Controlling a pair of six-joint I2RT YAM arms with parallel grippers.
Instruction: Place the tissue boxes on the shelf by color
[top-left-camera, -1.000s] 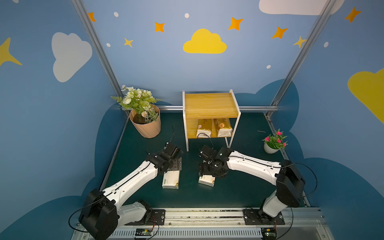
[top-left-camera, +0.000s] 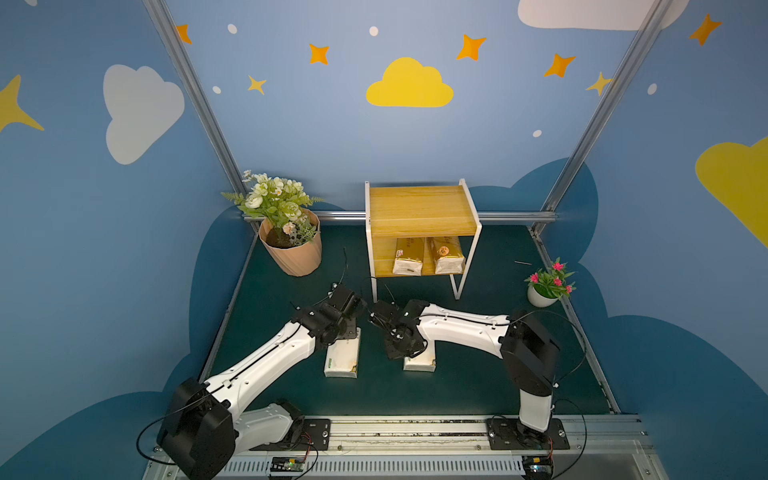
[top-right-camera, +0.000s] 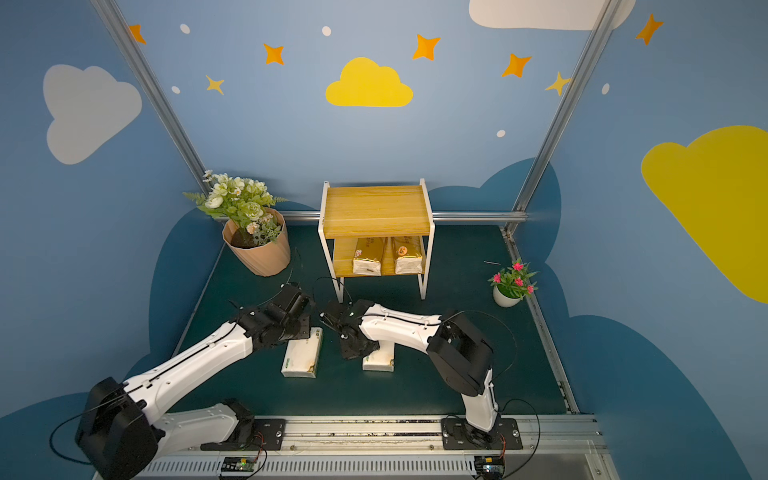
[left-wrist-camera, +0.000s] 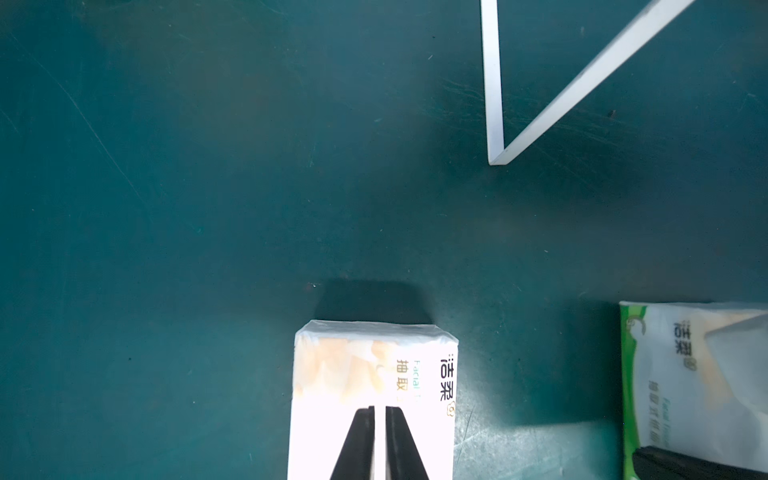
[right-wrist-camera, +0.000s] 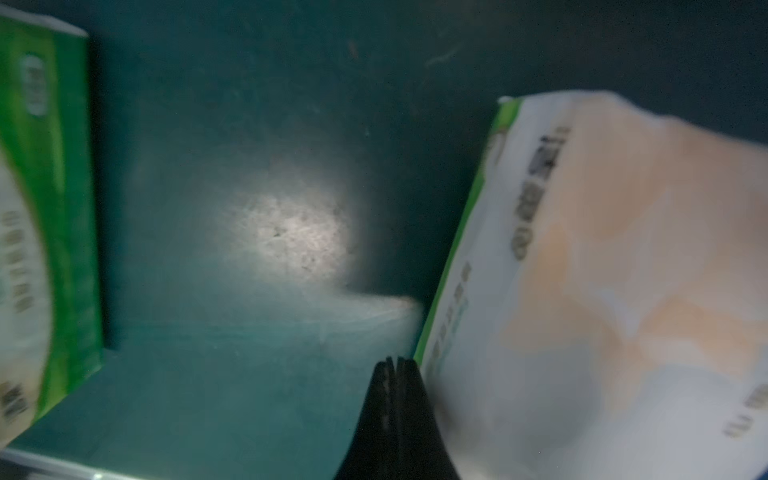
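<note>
Two white tissue packs with green sides lie on the dark green table. Above the left pack (top-left-camera: 341, 361), my left gripper has its fingers almost together, a thin white sliver between them; whether they pinch the film I cannot tell. My right gripper is shut with nothing between its fingers, and the right pack (right-wrist-camera: 624, 264) is outside them, on their right side. In the top views the right gripper partly covers that pack. Two gold packs, one gold pack (top-left-camera: 409, 254) beside another gold pack (top-left-camera: 446, 253), sit on the shelf's (top-left-camera: 421, 209) lower tier.
The upper tier is bare. White shelf legs (left-wrist-camera: 493, 80) stand just ahead of the left gripper. A large flower pot (top-left-camera: 294, 249) is at the back left, a small plant (top-left-camera: 544, 296) at the right.
The right gripper moved left across its pack to that pack's left side, and the pack turned a little. The gripper's fingers closed without catching hold of the right pack. The left arm barely shifted.
</note>
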